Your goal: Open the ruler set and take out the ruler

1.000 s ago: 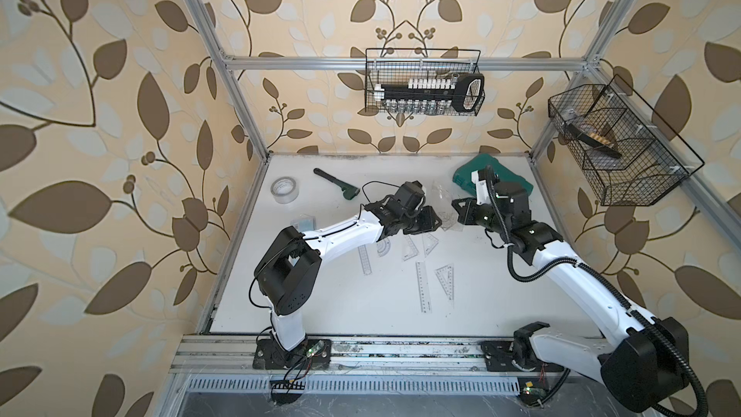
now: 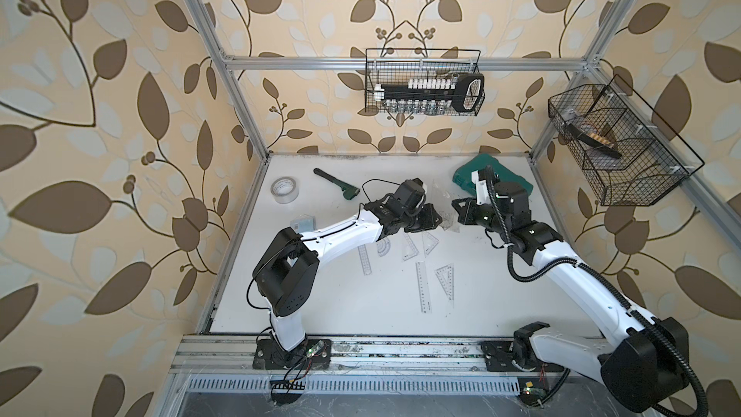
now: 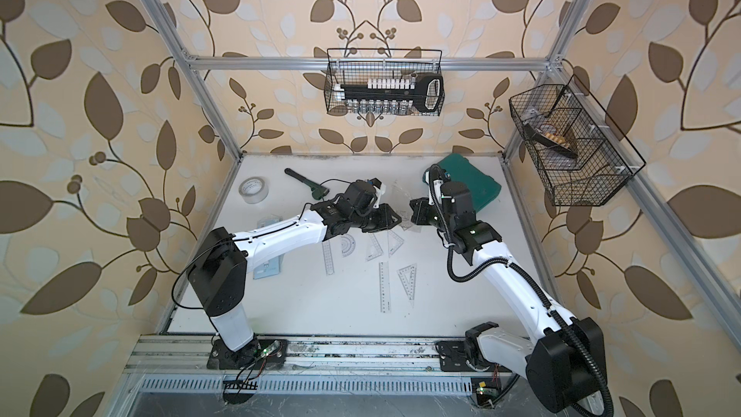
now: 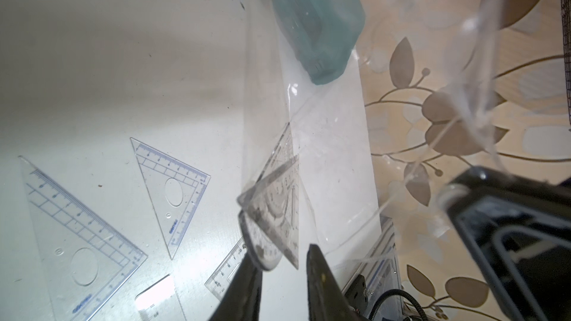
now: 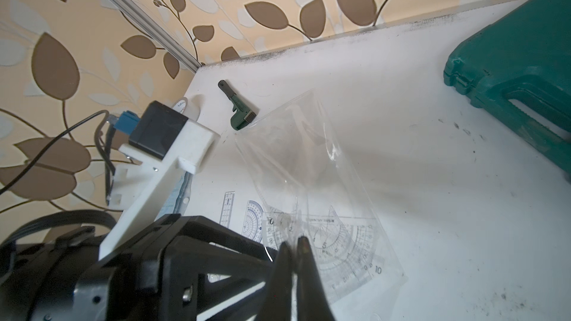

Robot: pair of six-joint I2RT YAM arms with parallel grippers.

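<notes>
A clear plastic bag [image 5: 303,142] with ruler pieces [image 5: 330,249] inside hangs between my grippers. My right gripper is shut with its tips at the bag. My left gripper shows fingertips apart beneath the bag in the left wrist view; whether the bag's film lies between them I cannot tell. Three set squares [image 4: 172,184] [image 4: 77,243] lie flat on the white table, along with a long ruler [image 2: 423,285], a shorter ruler [image 2: 364,258] and a protractor [image 3: 347,244].
A green case [image 5: 517,77] lies at the back right, a green wrench-like tool [image 2: 335,181] and a tape roll [image 2: 284,189] at the back left, a blue pack [image 3: 267,266] left. Wire baskets [image 2: 424,108] hang on the frame. The table's front right is clear.
The left arm's elbow has shifted slightly, while both grippers stay in nearly the same places. The loose pieces on the table are unchanged.
</notes>
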